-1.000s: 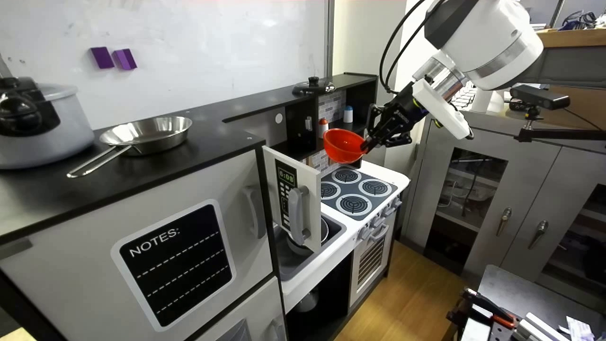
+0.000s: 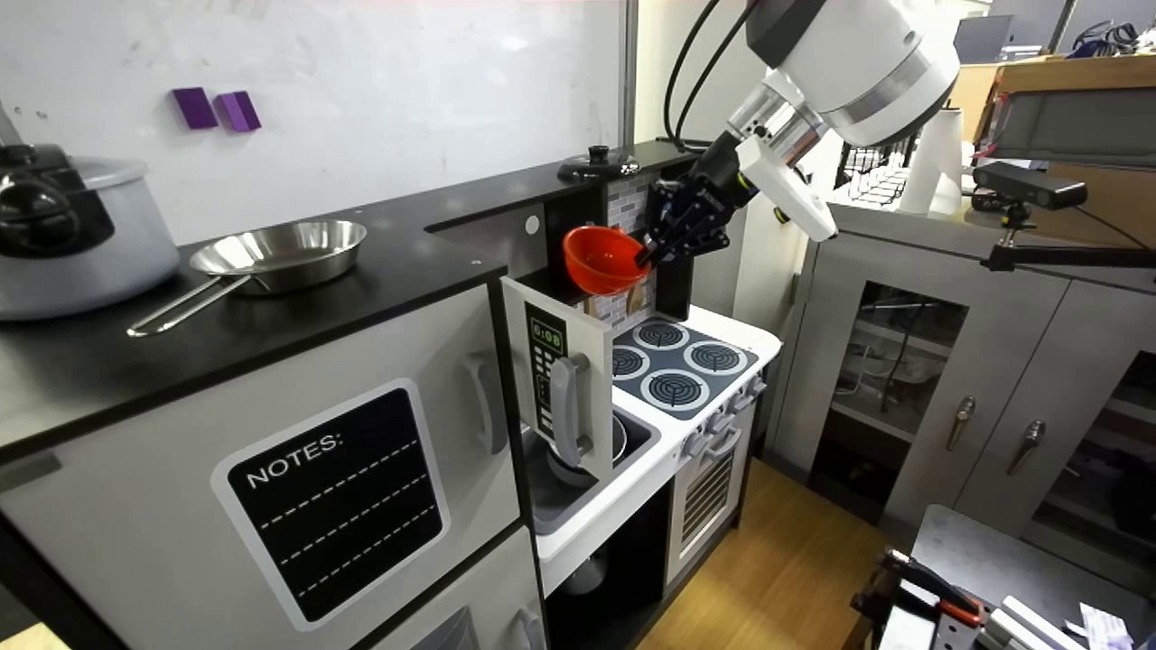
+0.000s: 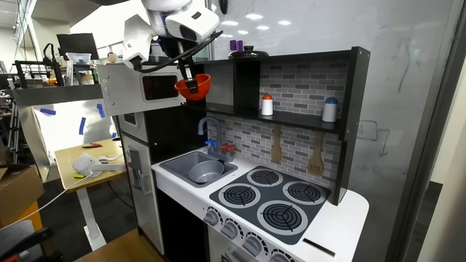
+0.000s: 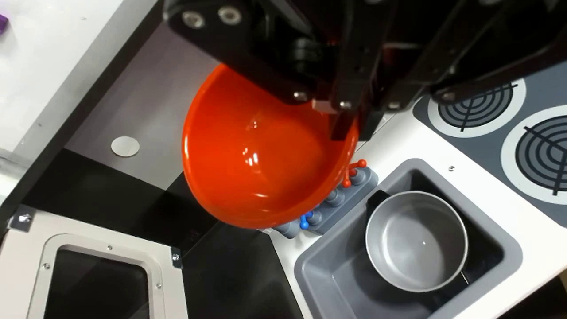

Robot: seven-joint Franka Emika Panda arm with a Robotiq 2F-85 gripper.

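An orange-red bowl (image 2: 603, 261) hangs in the air, with my gripper (image 2: 647, 258) shut on its rim. From the wrist view, one finger reaches inside the bowl (image 4: 260, 159) at its upper right edge, and the bowl looks empty. In exterior view 2 the bowl (image 3: 201, 87) is up near the open microwave door (image 3: 131, 87), to the left of the upper shelf. The microwave compartment behind it is partly hidden there; the wrist view shows its door (image 4: 101, 234) swung out below the bowl.
A grey pot (image 4: 417, 242) sits in the sink (image 4: 340, 282). The stove (image 3: 271, 201) is bare. Two shakers, one orange-topped (image 3: 267, 104) and one blue-topped (image 3: 330, 109), stand on the shelf. A steel pan (image 2: 284, 255) and a black lid (image 2: 598, 163) rest on top of the unit.
My arm has carried the bowl to the left and slightly up in exterior view 1, closer to the microwave opening.
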